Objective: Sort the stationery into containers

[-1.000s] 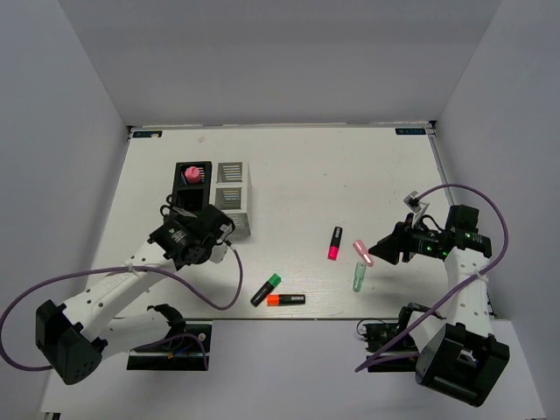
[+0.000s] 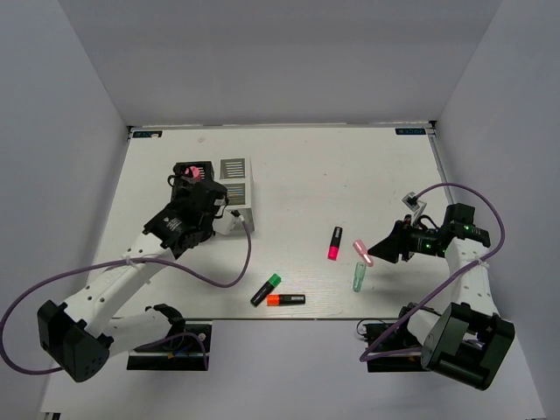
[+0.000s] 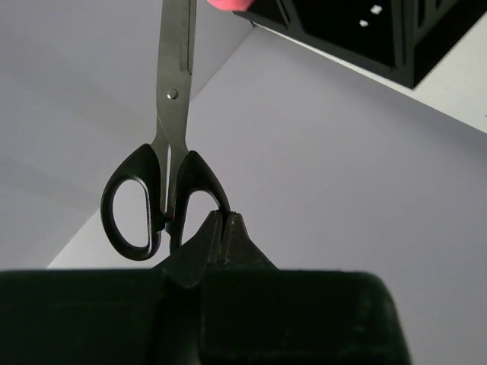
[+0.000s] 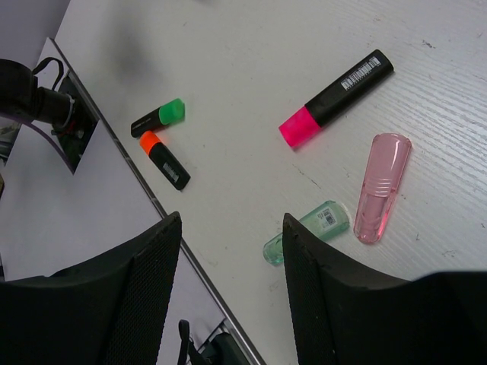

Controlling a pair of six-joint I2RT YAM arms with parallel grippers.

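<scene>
Black-handled scissors hang in the left wrist view with blades up, and my left gripper is shut on one handle loop. From above, that gripper is over the black container, where something pink shows. Beside it stands the white container. My right gripper stands open and empty above the table's right part. In the right wrist view lie a pink-tipped marker, a clear pink piece, a clear green piece, a green-tipped marker and an orange-tipped marker.
The table is bare across its back and centre. Its front edge runs close by the orange-tipped marker. Purple cables loop from both arms, the left one hanging over the table near the white container.
The left arm has swung toward the back, bringing its gripper over the black container. The markers and clear pieces lie where they were. My right arm has barely shifted.
</scene>
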